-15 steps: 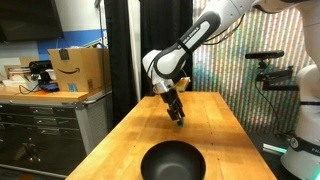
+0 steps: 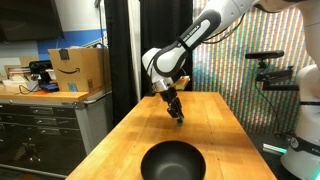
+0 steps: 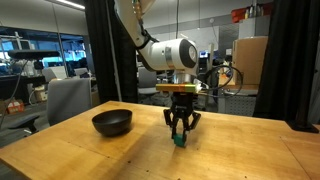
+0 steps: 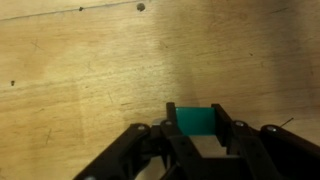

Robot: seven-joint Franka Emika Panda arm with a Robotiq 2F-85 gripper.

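Note:
A small teal-green block (image 4: 196, 121) sits between the fingers of my gripper, which is shut on it. In exterior view 2 the green block (image 3: 179, 140) shows under the gripper (image 3: 180, 130), low over the wooden table (image 3: 235, 160). Whether its underside touches the wood cannot be made out. From exterior view 1 the gripper (image 2: 177, 112) is at the table's middle, with only a little of the block (image 2: 180, 120) visible.
A black bowl (image 2: 173, 163) stands on the table well apart from the gripper, at the near edge in exterior view 1. The same bowl (image 3: 112, 122) is left of the arm in exterior view 2. The wood around the gripper is clear.

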